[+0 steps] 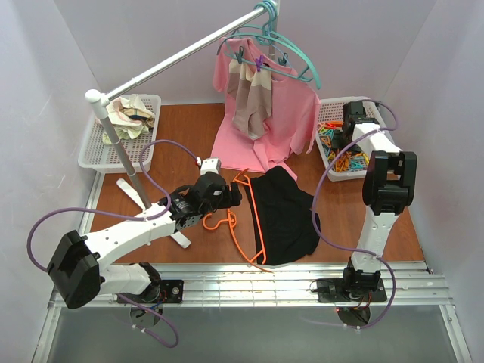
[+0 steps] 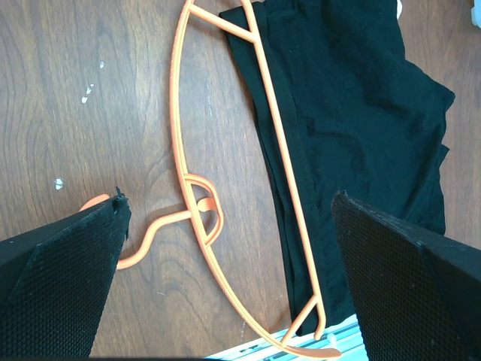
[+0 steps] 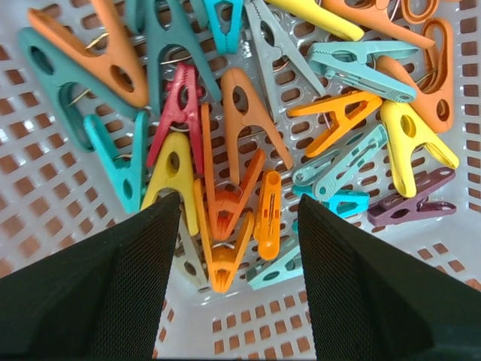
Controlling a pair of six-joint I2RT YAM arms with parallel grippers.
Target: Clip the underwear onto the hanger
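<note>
The black underwear (image 1: 287, 219) lies on the wooden table, with an orange hanger (image 1: 257, 219) along its left side; in the left wrist view the hanger (image 2: 293, 188) overlaps its folded edge. My left gripper is open above the hanger, nothing between its fingers. My right gripper hangs over the basket of clothespins (image 1: 329, 162), its fingers apart above orange and yellow pins (image 3: 269, 210); none is visibly held.
Pink and beige clothes (image 1: 234, 144) hang on teal hangers from the rail (image 1: 174, 60) at the back. A white basket with cloths (image 1: 91, 151) stands left, beside a white bar (image 1: 180, 238).
</note>
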